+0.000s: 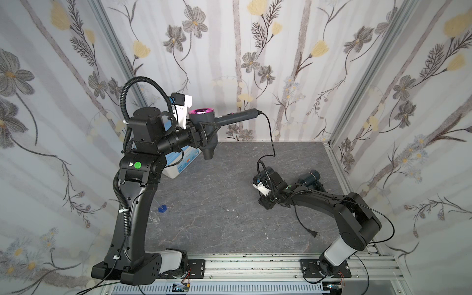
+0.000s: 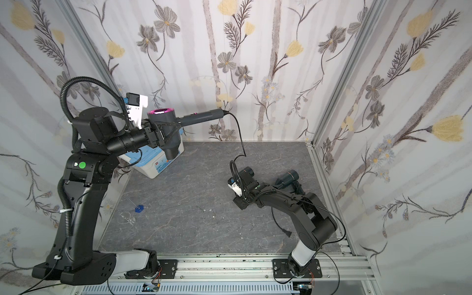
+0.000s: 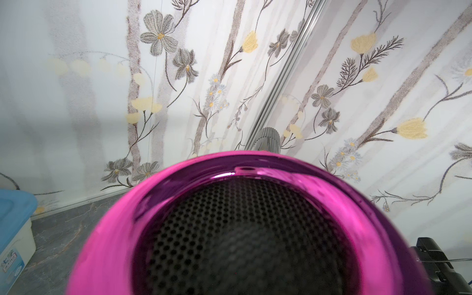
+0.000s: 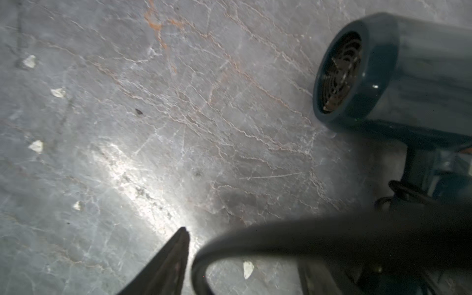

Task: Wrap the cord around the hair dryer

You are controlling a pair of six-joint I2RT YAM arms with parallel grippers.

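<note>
A dark grey hair dryer with magenta ring (image 1: 201,114) hangs raised, handle (image 2: 201,116) horizontal, in my left gripper (image 1: 206,132). Its ring (image 3: 108,231) fills the lower left wrist view, hiding the fingers. The black cord (image 1: 270,137) drops from the handle's end to my right gripper (image 1: 265,196) low over the table. In the right wrist view a blurred black cord (image 4: 275,241) crosses the fingertips (image 4: 172,245); whether it is gripped cannot be told.
Teal dryers (image 4: 427,73) lie at the table's right (image 1: 308,178) and by my right gripper. A blue-lidded box (image 3: 12,216) stands back left, a small blue item (image 2: 139,208) front left. The middle-left table is bare.
</note>
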